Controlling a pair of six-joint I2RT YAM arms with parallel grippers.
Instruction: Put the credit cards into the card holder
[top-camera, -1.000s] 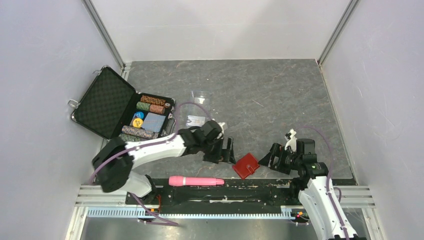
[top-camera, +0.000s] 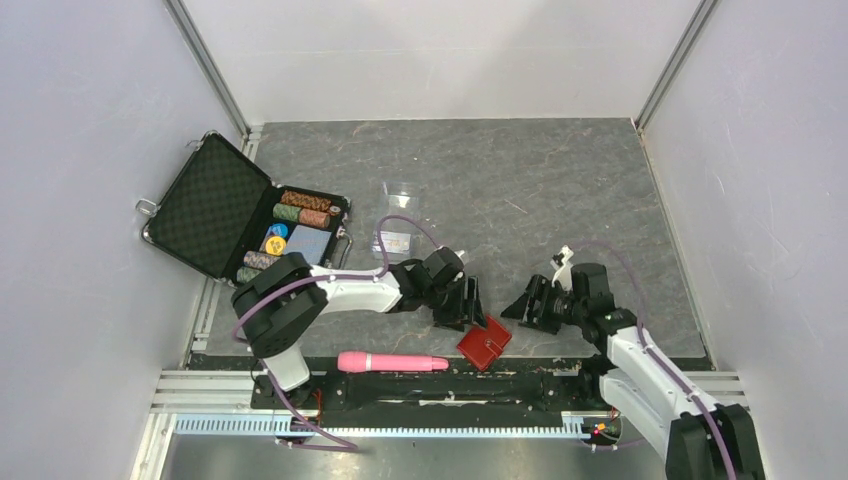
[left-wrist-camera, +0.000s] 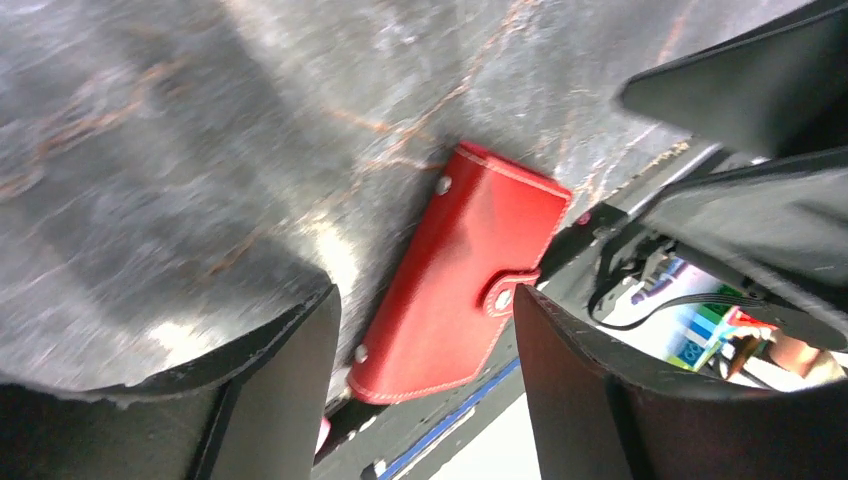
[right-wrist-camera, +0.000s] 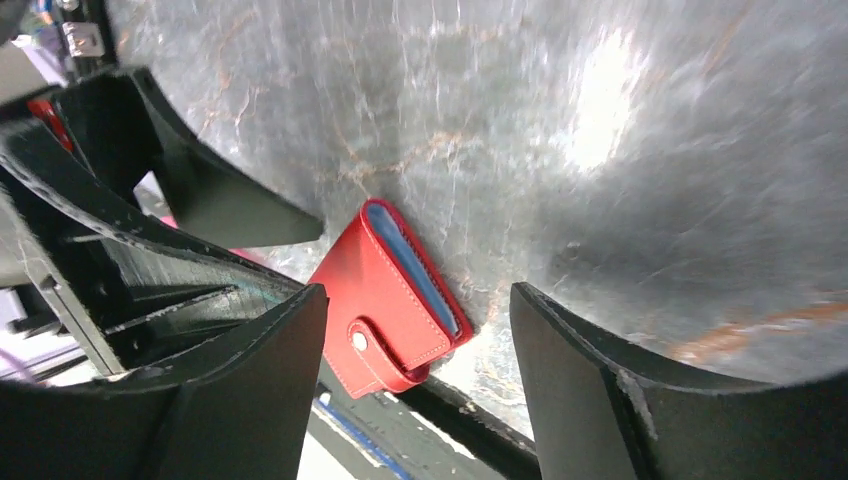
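A red leather card holder (top-camera: 484, 343) with a snap strap lies flat at the front edge of the grey mat, between both grippers. My left gripper (top-camera: 462, 310) is just above it on the left; in the left wrist view its fingers stand apart, the holder (left-wrist-camera: 450, 280) below between them, not visibly gripped. My right gripper (top-camera: 525, 308) is at the holder's right, fingers apart; in the right wrist view the holder (right-wrist-camera: 380, 290) shows below, with a blue-grey lining at its open side. A clear box (top-camera: 400, 195) with what look like white cards stands behind the left arm.
An open chip case (top-camera: 205, 200) sits at the left. A pink cylinder (top-camera: 392, 362) lies along the front edge, left of the holder. The back and right of the mat are clear. White walls enclose the sides and back.
The card holder has shifted slightly toward the front left. My left gripper has moved right over to it; my right gripper has moved a little up and left.
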